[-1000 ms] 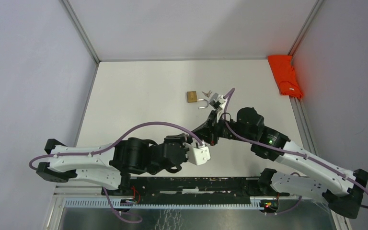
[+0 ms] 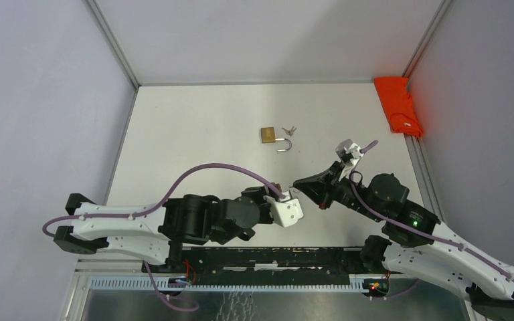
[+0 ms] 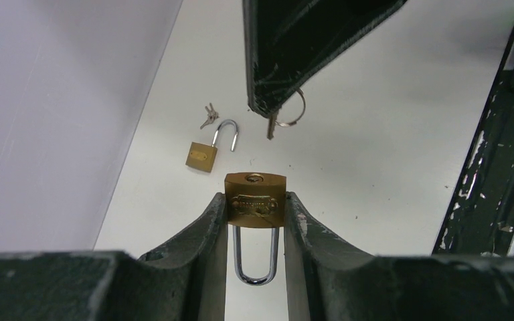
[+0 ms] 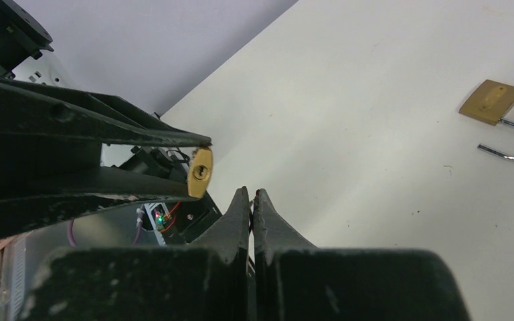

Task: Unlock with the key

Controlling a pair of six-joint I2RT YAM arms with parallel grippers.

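In the left wrist view a brass padlock [image 3: 255,199] with its shackle hanging below sits between the fingers of my left gripper, keyhole upward. Above it, my right gripper holds a small key [image 3: 271,127] with a ring at its tips, apart from the padlock. In the right wrist view my right gripper is shut narrow, and the held padlock's keyhole end [image 4: 200,172] shows to its left. On the table lie another brass padlock [image 2: 268,134] with an open shackle and loose keys [image 2: 290,130].
A red folded cloth [image 2: 398,103] lies at the back right beside the wall. The white table [image 2: 187,127] is clear around the loose padlock and keys, and a black rail runs along its front edge.
My right gripper has moved right and away from the left one, over the last second. The left gripper has shifted slightly right.
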